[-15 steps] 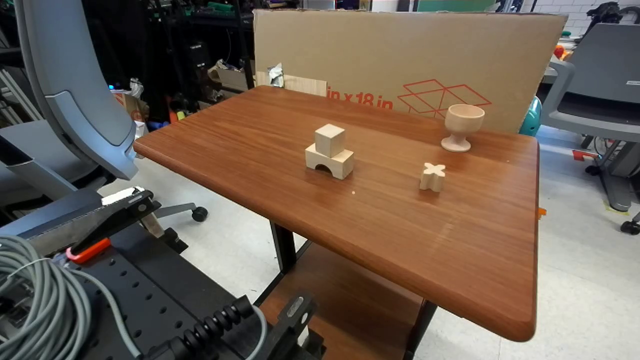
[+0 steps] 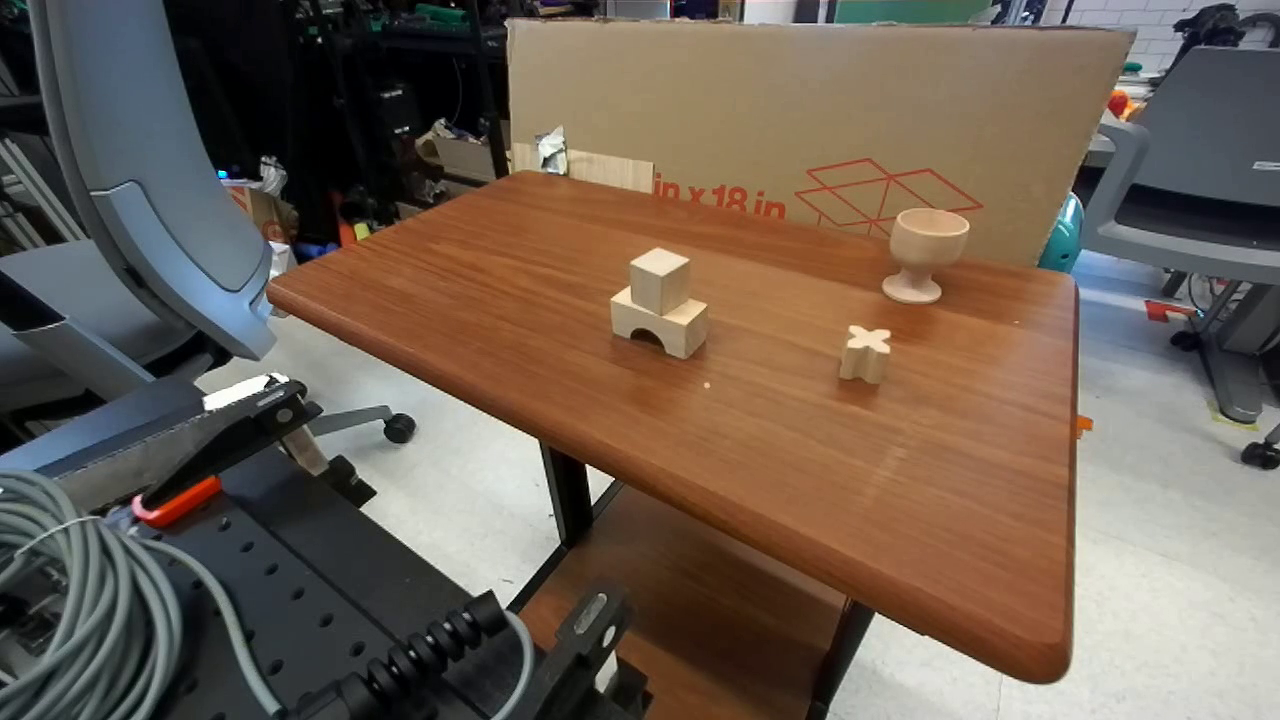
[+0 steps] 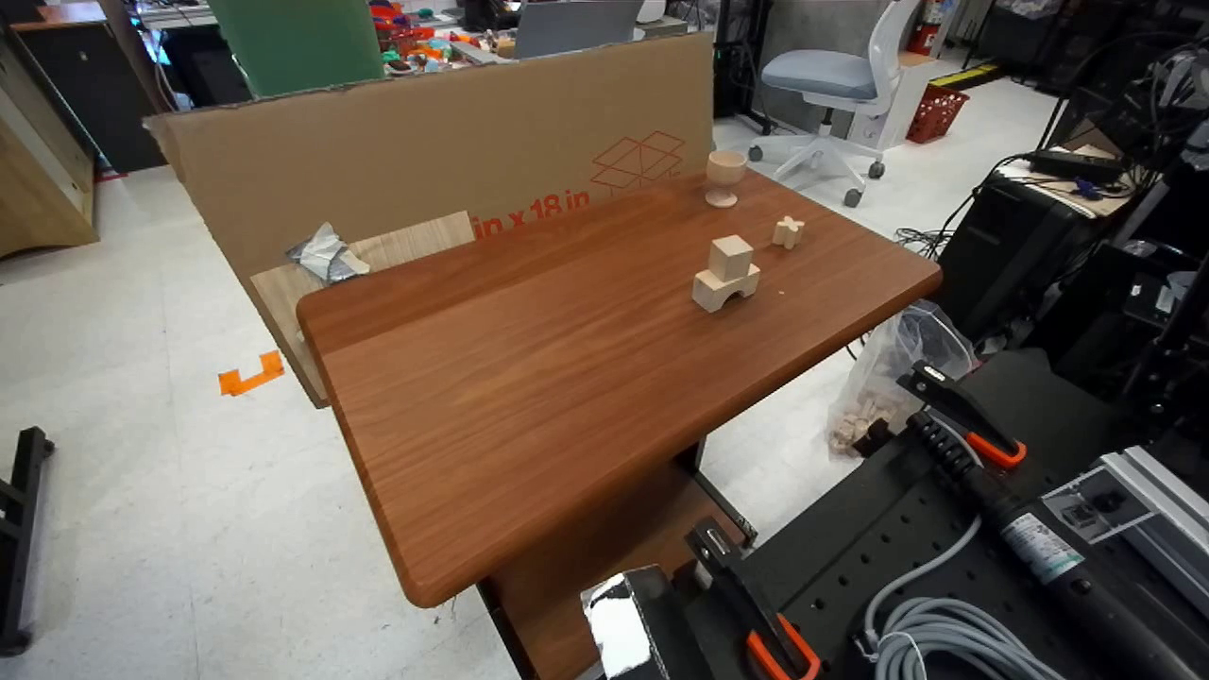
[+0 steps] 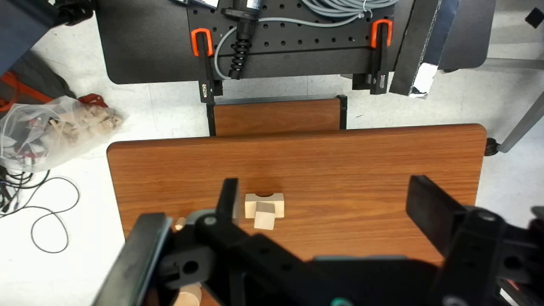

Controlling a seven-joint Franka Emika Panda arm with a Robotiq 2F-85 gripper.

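On the brown table (image 2: 516, 276), a pale wooden cube (image 2: 659, 283) rests on top of a wooden arch block (image 2: 661, 325). To their right in exterior view 1 stands an X-shaped wooden block (image 2: 865, 355), and behind it a wooden goblet (image 2: 925, 251) is upright near the back edge. My gripper shows only in the wrist view, open and high above the table, its fingers wide apart. Far below, the cube (image 4: 264, 216) and arch block (image 4: 250, 205) appear between them, touched by neither finger. The gripper partly hides the goblet (image 4: 189, 296) and the X-shaped block (image 4: 179, 223).
A tall cardboard panel (image 2: 744, 108) borders the table's back edge. In front is a black perforated platform (image 3: 844, 572) with clamps and coiled cable. A bag of wooden pieces (image 3: 895, 380) lies on the floor. The table's left half in exterior view 1 is bare.
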